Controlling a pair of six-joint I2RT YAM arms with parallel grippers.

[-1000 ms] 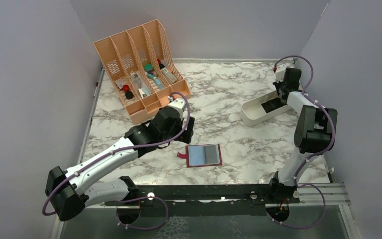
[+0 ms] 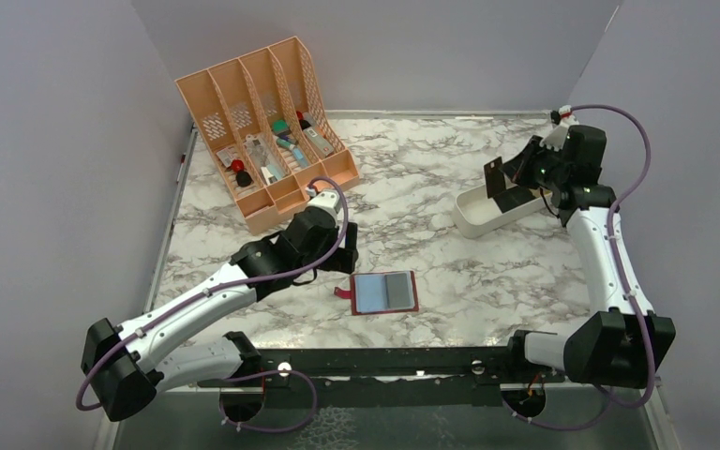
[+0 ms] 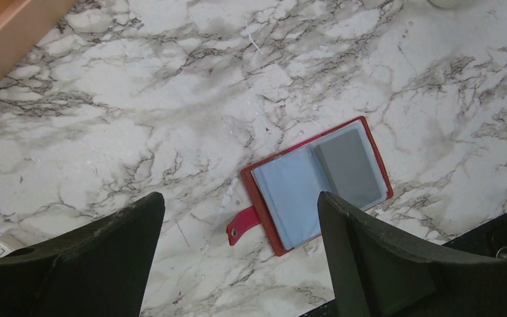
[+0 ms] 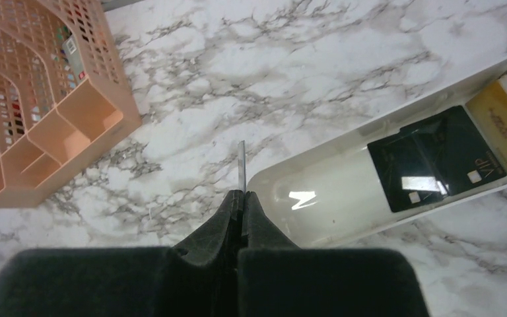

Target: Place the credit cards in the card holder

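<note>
The red card holder lies open on the table, front centre, showing light-blue and grey sleeves. My left gripper is open above it, nothing between its fingers. My right gripper is shut on a thin card, held upright and dark in the top view, raised over the left part of the white bin. In that bin lie black cards and, at the right end, a stack with a yellow card on its face.
A peach organiser with assorted small items stands at the back left. Bare marble lies between it, the bin and the holder. Walls border the table at back and sides.
My right gripper has risen out of the bin and moved toward the front left, carrying a card. The left arm has barely moved.
</note>
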